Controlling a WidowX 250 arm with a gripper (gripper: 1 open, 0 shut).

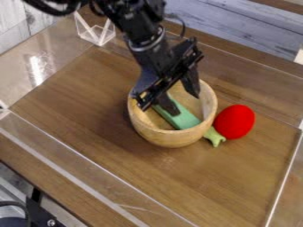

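Note:
My gripper (168, 87) is open and low over a light wooden bowl (178, 136), its black fingers reaching into the bowl around a green block (178, 118) that lies inside. Part of the bowl and of the block is hidden behind the gripper. A red oval object (236, 121) lies just right of the bowl, with a small light-green piece (213, 136) at the bowl's lower right.
The wooden table (83, 160) is clear to the left and in front. A white wire-like object (95, 27) stands at the back left.

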